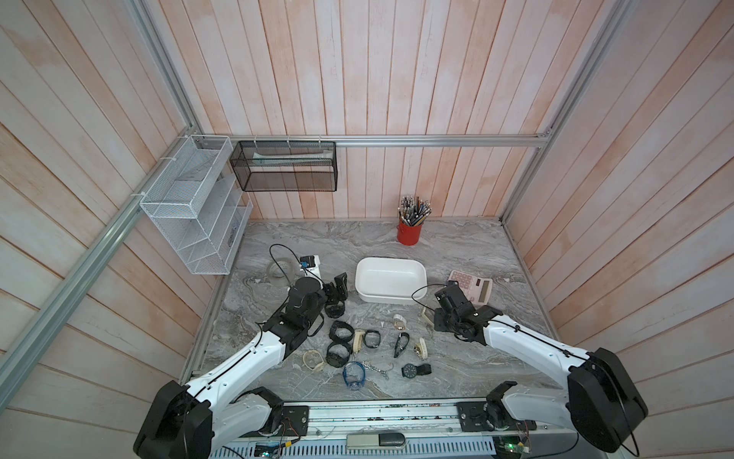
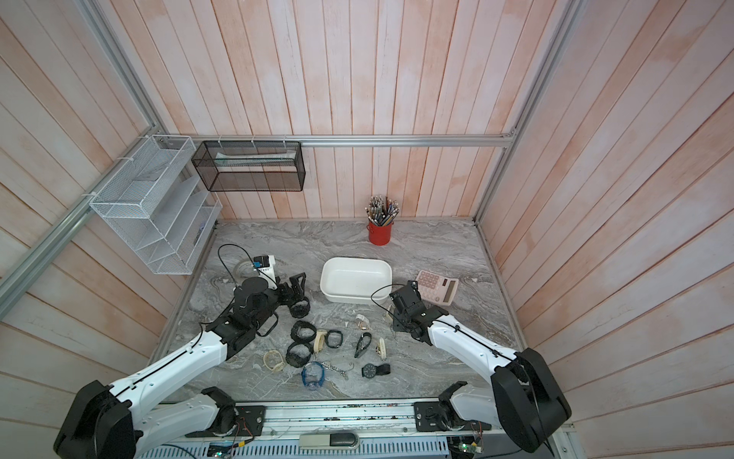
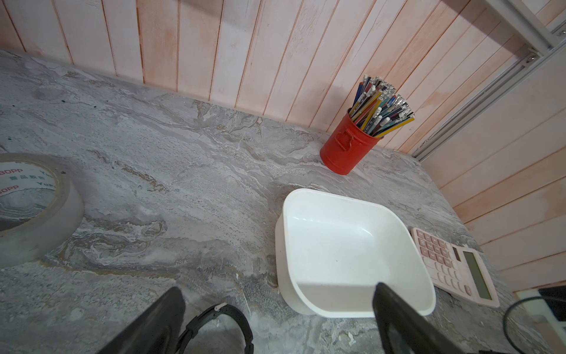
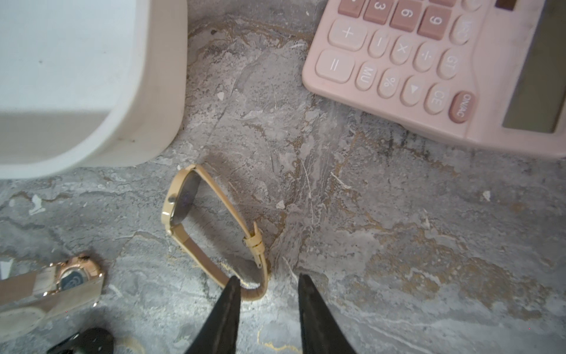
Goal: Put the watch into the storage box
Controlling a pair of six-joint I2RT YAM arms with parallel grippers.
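Note:
A white storage box [image 1: 390, 279] sits mid-table. In the right wrist view, a beige-gold watch [image 4: 173, 200] lies on its side near the box's corner; my right gripper points down just below its strap, fingers apart with nothing clearly between them. Another watch [image 4: 73, 277] lies at lower left. Many watches and straps [image 1: 342, 332] spread across the front of the table. My left gripper is open, left of the box, above a black watch [image 3: 203, 321].
A pink calculator [image 4: 383, 70] lies right of the box, a red pencil cup [image 2: 379, 233] behind it, and a tape roll [image 3: 41, 230] at left. Mesh racks [image 1: 191, 222] hang on the left and back. The back table is clear except for the red pencil cup.

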